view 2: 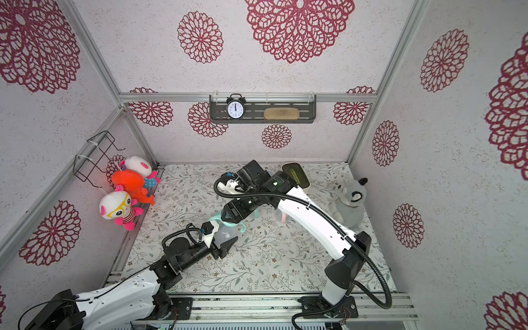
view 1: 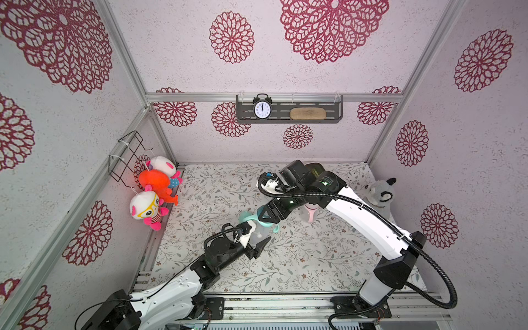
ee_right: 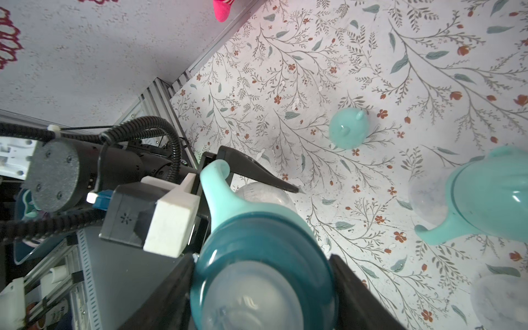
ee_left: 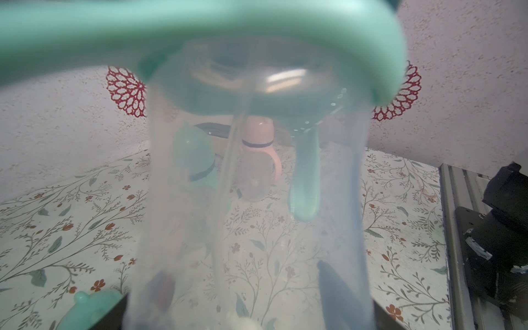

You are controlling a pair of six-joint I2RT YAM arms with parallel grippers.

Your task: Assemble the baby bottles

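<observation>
A clear bottle body point(ee_left: 258, 236) is upright in my left gripper point(view 1: 255, 242), which is shut around its lower part. At its mouth is a mint ring with handles point(ee_left: 275, 19); the darker teal cap point(ee_right: 258, 242) with a pale centre is on top. My right gripper is shut on this cap from above, fingers on either side. Whether the cap is seated on the bottle cannot be told. A mint dome cover point(ee_right: 348, 128) lies on the table. A mint-topped bottle point(ee_right: 489, 192) and a pink-topped bottle point(ee_left: 257, 159) stand farther right.
Another pale, clear item point(ee_right: 503, 302) is at the right wrist view's edge. A dark green tray point(view 2: 296, 175) lies at the back. Plush toys point(view 1: 151, 189) line the left side, and a grey plush point(view 2: 349, 200) sits right. The front table is clear.
</observation>
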